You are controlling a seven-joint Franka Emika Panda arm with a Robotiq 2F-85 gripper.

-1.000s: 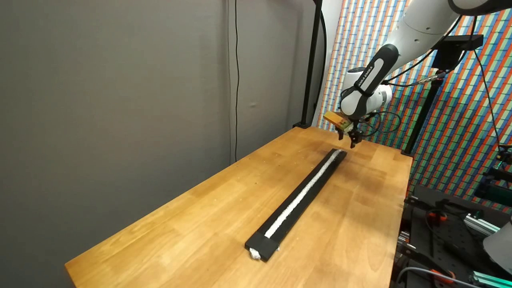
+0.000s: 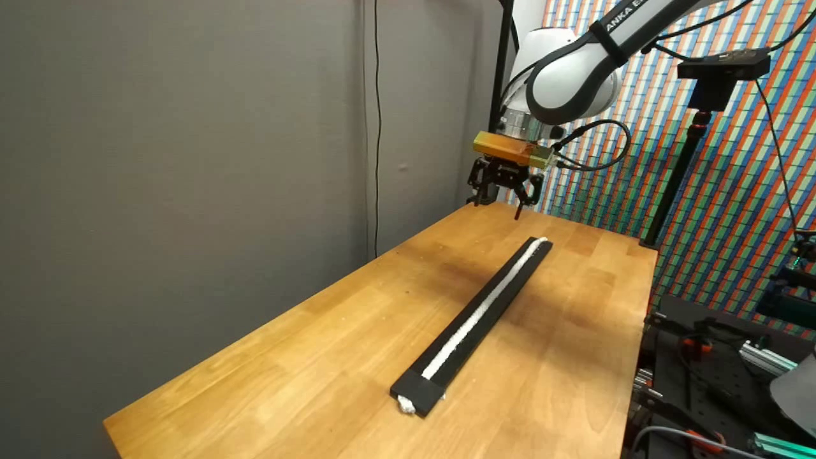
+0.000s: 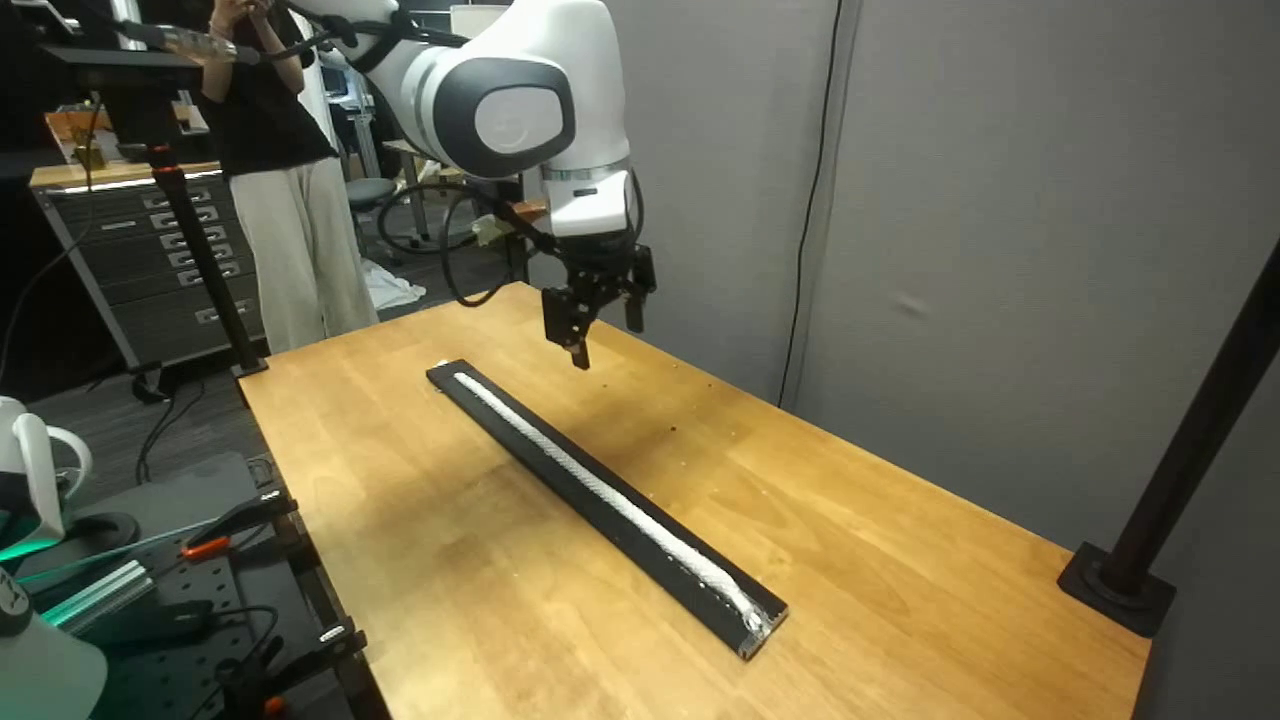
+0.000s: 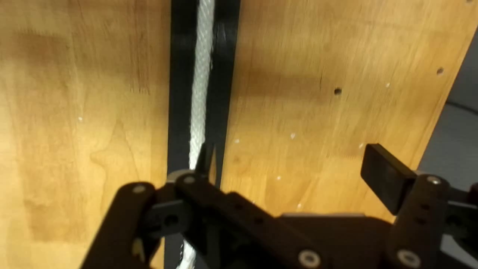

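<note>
A long black strip (image 2: 493,322) lies flat on the wooden table, with a white rope (image 2: 475,315) running straight along its middle. At its near end in exterior view 1, a black piece covers the rope and a white tip (image 2: 406,404) pokes out beyond it. My gripper (image 2: 502,206) stands open above the table, raised clear of the strip, with nothing between its fingers. In the wrist view the strip (image 4: 180,96) and rope (image 4: 201,76) pass beneath the left finger (image 4: 206,160), which hides part of them.
Bare wooden table (image 3: 912,552) surrounds the strip on both sides. A grey wall (image 2: 229,153) borders one long edge. Black posts (image 3: 1140,516) stand at the table's corners. Clamps and a dark pegboard shelf (image 3: 228,600) adjoin the other long side. A person (image 3: 288,180) stands behind.
The arm has risen and swung left in exterior view 1, toward the wall. My gripper now hangs higher and points more straight down. Strip and rope have stayed put.
</note>
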